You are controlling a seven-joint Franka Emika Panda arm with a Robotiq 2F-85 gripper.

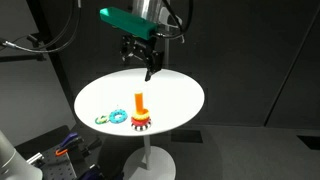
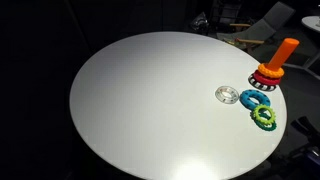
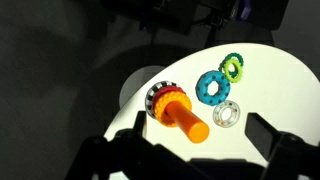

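A ring stacker with an orange post [image 3: 186, 121] stands near the edge of the round white table [image 2: 150, 110]. Around the post's base sit a yellow-orange ring [image 2: 271, 68], a red ring [image 2: 262, 77] and a black-and-white ring. Loose beside it lie a blue ring [image 3: 202, 90], a clear ring [image 3: 217, 113] and green rings [image 2: 259, 121]. High above the table hangs my gripper; its dark fingers [image 3: 128, 154] are spread wide in the wrist view. The post shows between them but well below, touching neither. Nothing is held.
Most of the tabletop [image 1: 100, 88] is bare, away from the stacker and loose rings. Cables [image 1: 30, 45] loop beside the arm [image 1: 140, 25]. Dark floor surrounds the table, and a chair [image 2: 262, 30] stands behind it.
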